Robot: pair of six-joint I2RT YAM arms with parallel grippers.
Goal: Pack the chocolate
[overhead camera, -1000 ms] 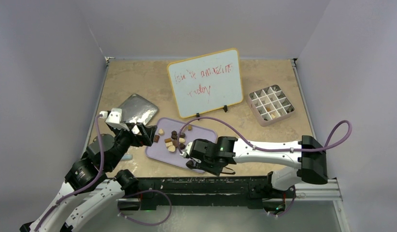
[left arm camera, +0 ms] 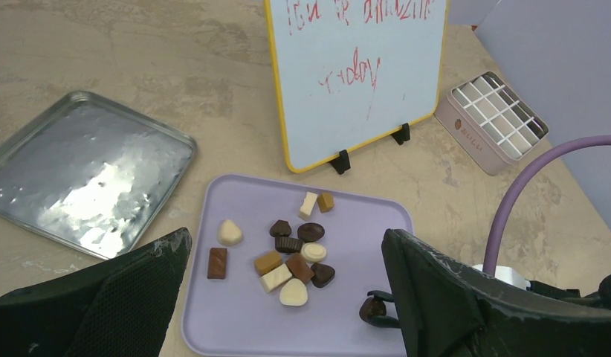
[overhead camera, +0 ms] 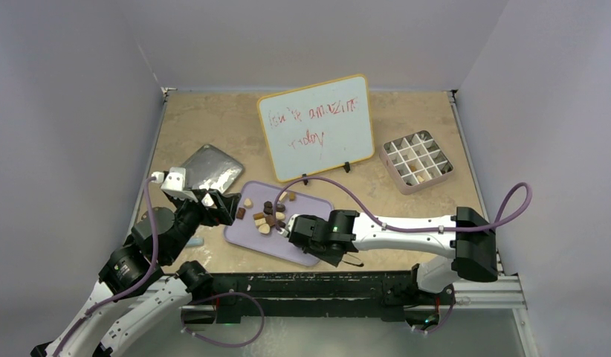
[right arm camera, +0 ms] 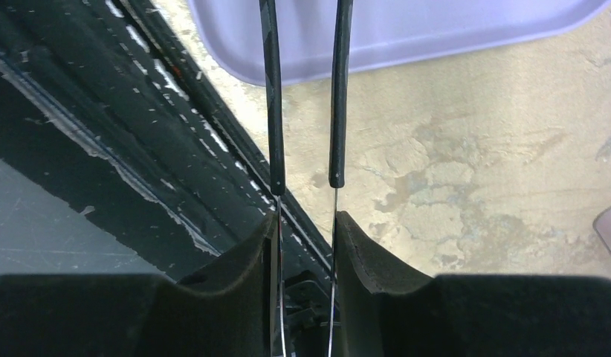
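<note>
Assorted chocolates, dark, brown and cream, lie grouped on the lilac tray (left arm camera: 236, 327). In the left wrist view my right gripper has its fingers around a dark chocolate (left arm camera: 369, 308) at the tray's right part; whether it grips it cannot be told. In the right wrist view the fingertips are out of frame over the tray. My left gripper stands open above the tray's left side, nothing between its fingers. A pink box (overhead camera: 397, 173) with a white grid of compartments, a few holding pieces, stands at the right.
A metal tray (overhead camera: 207, 163) lies left behind the lilac tray. A whiteboard (overhead camera: 315, 126) with red writing stands at the back centre on black feet. Bare table lies between the lilac tray and the box.
My right arm has shifted slightly to the left over the lilac tray. The left arm has not moved.
</note>
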